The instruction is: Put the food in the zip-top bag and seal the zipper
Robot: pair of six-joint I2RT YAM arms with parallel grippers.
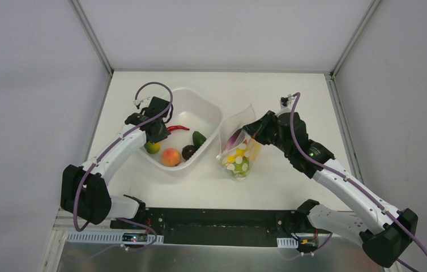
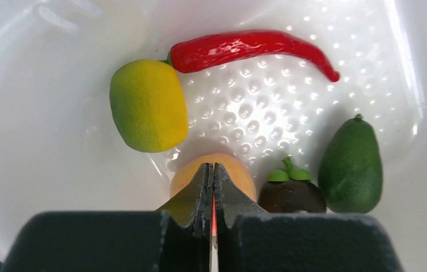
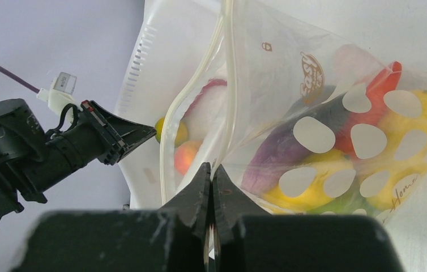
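My left gripper is shut with nothing between its fingers, raised over the white basket point(image 1: 207, 107). Below and partly behind those fingers, the peach point(image 2: 231, 165) rests on the basket floor. Around it lie a yellow-green fruit point(image 2: 149, 106), a red chili point(image 2: 251, 50), a dark round fruit point(image 2: 291, 197) and a green avocado-like fruit point(image 2: 351, 165). The clear zip bag point(image 1: 232, 131) stands right of the basket, mouth open, with an eggplant point(image 3: 282, 150) and yellow, red and green food inside. My right gripper is shut on the bag's rim.
The basket's right wall point(image 1: 218, 129) runs close to the bag. Bare white tabletop point(image 1: 268, 90) lies behind the bag and in front of the basket point(image 1: 194, 192). Walls close in the table at both sides and the back.
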